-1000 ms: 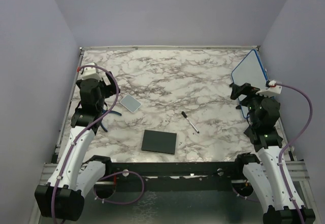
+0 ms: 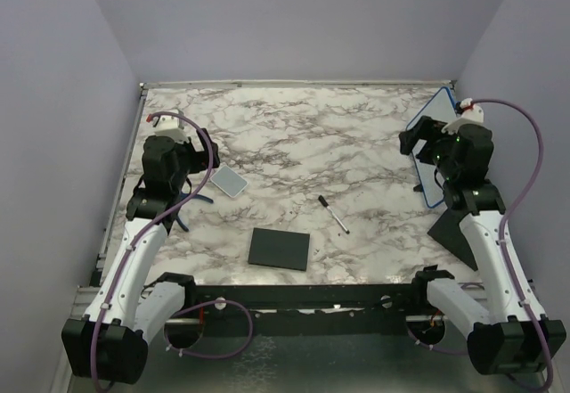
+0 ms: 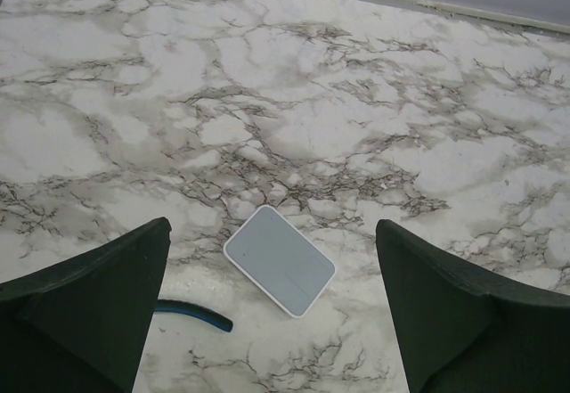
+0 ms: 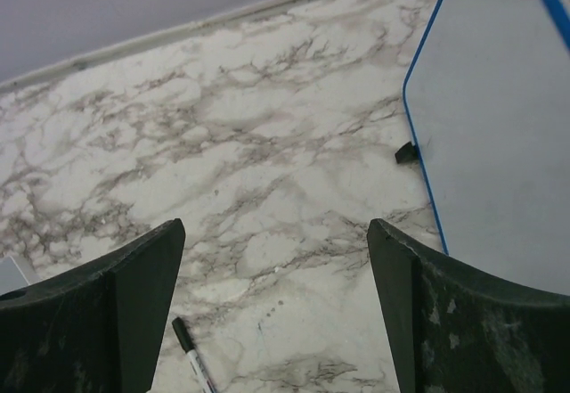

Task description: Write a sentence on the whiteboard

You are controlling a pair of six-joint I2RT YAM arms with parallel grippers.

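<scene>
The whiteboard (image 2: pixel 433 175), white with a blue edge, stands at the right of the table, partly hidden by my right arm in the top view. A white marker with a black cap (image 2: pixel 334 215) lies on the marble table right of its middle; its capped end and part of its barrel (image 4: pixel 197 363) show low in the right wrist view. My right gripper hovers in front of the whiteboard, its fingers wide apart and empty. At the far left, my left gripper is open over the table with nothing between its fingers.
A small white-edged grey plate (image 2: pixel 229 181) and dark blue curved strips (image 2: pixel 198 198) lie near my left gripper. A dark grey rectangle (image 2: pixel 279 249) rests near the front edge, and another dark panel (image 2: pixel 456 238) at the right. The table's back middle is clear.
My right arm has moved toward the back of the table, and more of the whiteboard's lower part shows. My left gripper has shifted slightly right. The marker has not moved.
</scene>
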